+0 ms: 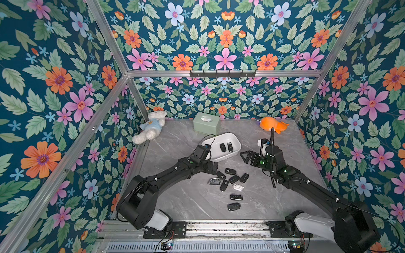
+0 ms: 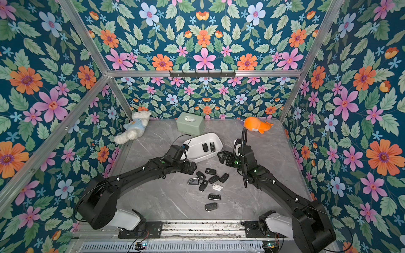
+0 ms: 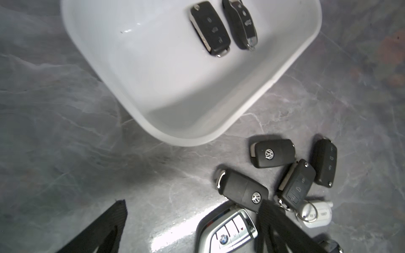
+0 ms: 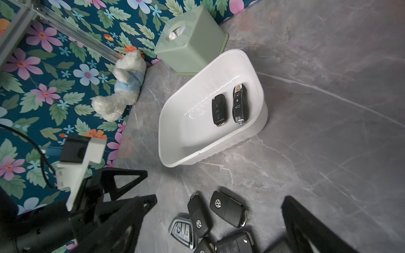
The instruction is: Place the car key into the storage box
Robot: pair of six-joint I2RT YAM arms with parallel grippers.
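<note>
Two black car keys lie side by side in the white storage box: a flip key (image 4: 219,110) and a slimmer silver-edged key (image 4: 240,104). The box (image 4: 168,126) stands upright on the table. Several more keys lie heaped in front of it, among them a silver-edged key (image 3: 225,232), a Volkswagen key (image 3: 274,154) and a white-tagged ring (image 3: 318,213). My left gripper is open above the left side of this heap, nothing between its fingers. Right of the box, my right gripper stands open and empty over the table.
A green tissue box (image 1: 207,123) sits behind the storage box. A white plush toy (image 1: 151,126) lies back left, an orange toy (image 1: 273,124) back right. Two keys lie apart near the front, one being a black key (image 1: 233,206). Bare table stretches along both sides.
</note>
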